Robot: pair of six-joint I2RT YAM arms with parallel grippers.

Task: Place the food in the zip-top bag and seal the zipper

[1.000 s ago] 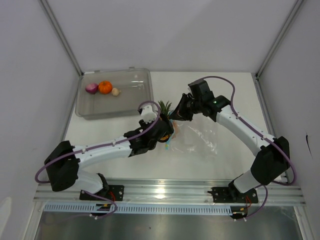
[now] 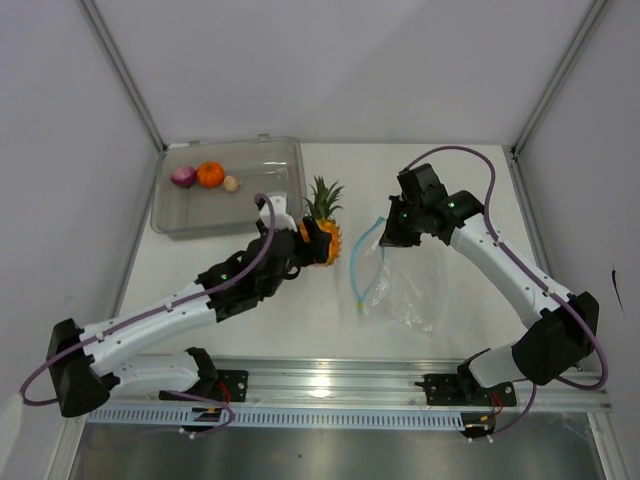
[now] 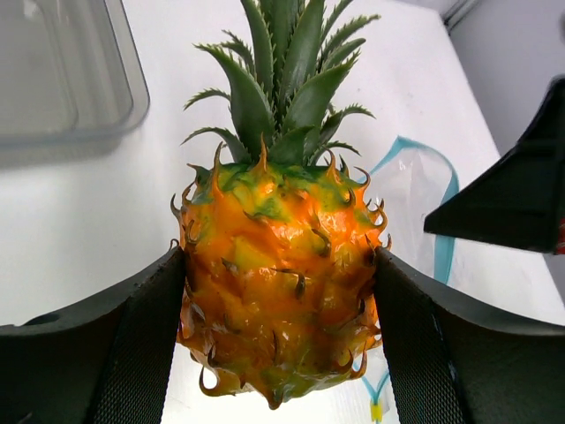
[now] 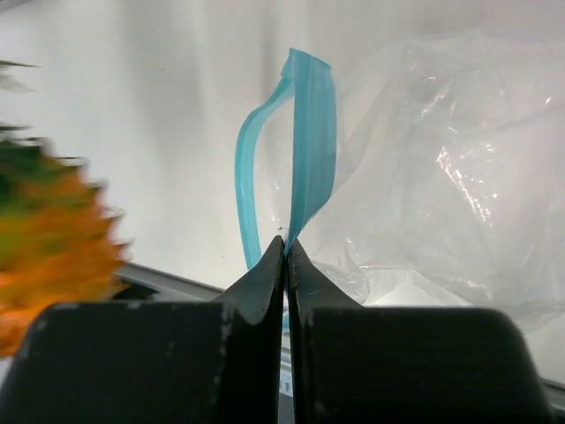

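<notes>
My left gripper is shut on an orange, spiky pineapple with a green crown, held just left of the bag. The clear zip top bag with blue zipper strips lies to the right in the top view, its mouth standing somewhat open. My right gripper is shut at the blue strip on the bag's edge, holding that edge up.
A grey bin at the back left holds a purple onion, an orange item and a small pale round item. The table's back middle and front are clear.
My left gripper with the pineapple has drawn back leftward from the bag. My right gripper has moved right, and the bag's blue mouth shows more fully.
</notes>
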